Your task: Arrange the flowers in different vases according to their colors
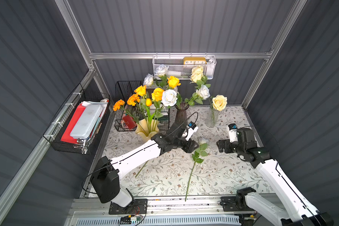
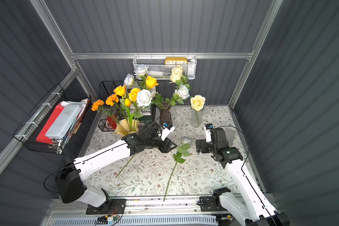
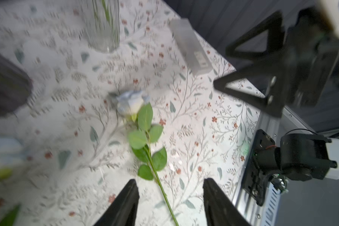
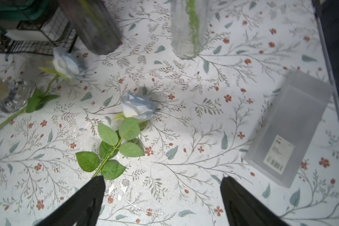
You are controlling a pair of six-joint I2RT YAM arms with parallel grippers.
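Observation:
A white rose (image 4: 136,106) with green leaves (image 1: 199,153) lies on the table, its stem running toward the front edge. Above it, slightly left, my left gripper (image 1: 194,146) hangs with its fingers apart; no flower is held between them in the left wrist view. My right gripper (image 1: 220,146) stands open and empty, right of that rose. Another white rose (image 4: 66,63) lies farther left, mostly hidden by the left arm from above. Orange and yellow flowers (image 1: 133,99) fill the cream vase (image 1: 142,130). Behind are a dark vase (image 1: 181,113) and a clear vase (image 1: 211,119) with a pale yellow rose (image 1: 219,102).
A translucent box (image 4: 293,124) lies on the right side of the table. Black wire racks (image 1: 120,122) stand behind the cream vase, and a white mesh basket (image 1: 169,60) hangs at the back. Open table lies around the front right.

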